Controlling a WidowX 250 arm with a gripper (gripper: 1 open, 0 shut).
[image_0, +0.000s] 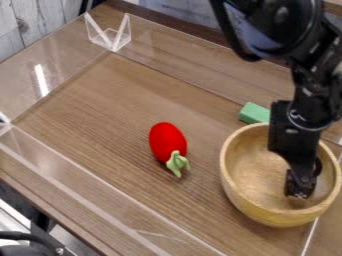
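My gripper (299, 175) reaches down from the top right into the right part of a large tan bowl (254, 190); its black fingers are dark and partly overlap, and I cannot make out anything held between them. A red object with a green tip (168, 142), like a plush vegetable, lies on the wooden table to the left of the bowl. A green block (253, 112) lies behind the bowl, beside the arm.
The wooden table (107, 130) is mostly clear in the middle and left. A clear plastic piece (110, 32) stands at the back left. A wall and dark cables run along the left and lower-left edges.
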